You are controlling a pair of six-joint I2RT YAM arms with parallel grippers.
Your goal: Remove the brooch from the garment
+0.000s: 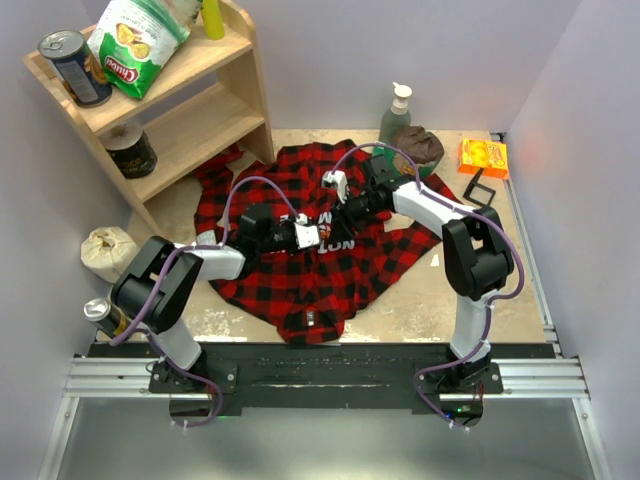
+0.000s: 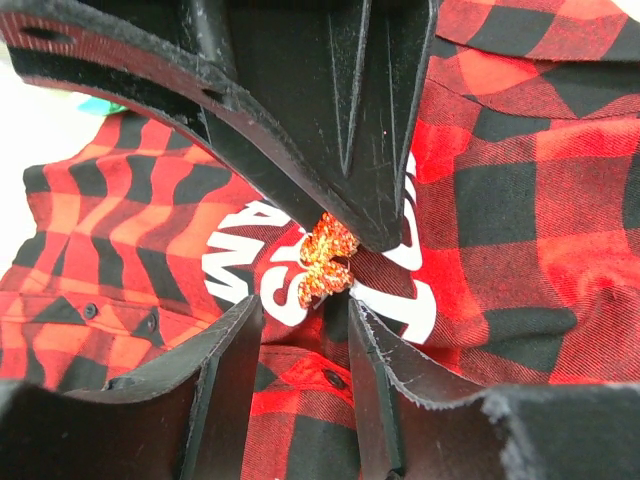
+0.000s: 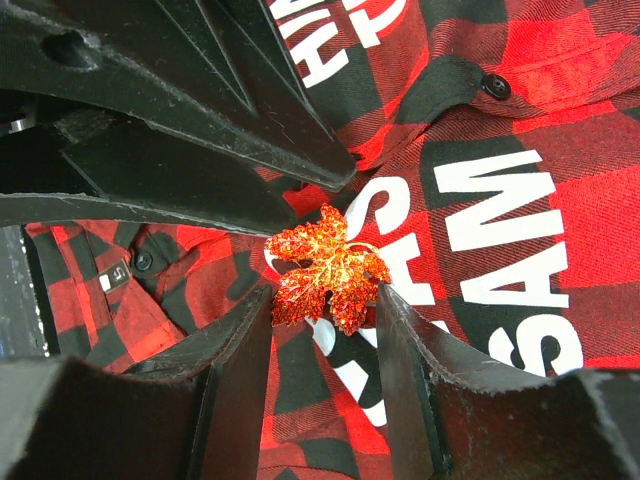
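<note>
The garment [image 1: 330,290] is a red and black checked shirt with white lettering, spread over the table. A glittery orange leaf-shaped brooch [image 3: 335,272] shows at the fingertips of my right gripper, which is shut on it. Seen in the left wrist view, the brooch [image 2: 328,262] lies just beyond the tips of my left gripper. Those tips stand apart, with no brooch between them. The two grippers almost meet over the lettering. Whether the brooch's back is still fastened to the cloth is hidden.
A wooden shelf [image 1: 190,150] with cans and a snack bag stands at the back left. A pump bottle [image 1: 395,115], a brown-topped pot [image 1: 418,148] and an orange box [image 1: 483,157] line the back right. Bare table lies at the front right.
</note>
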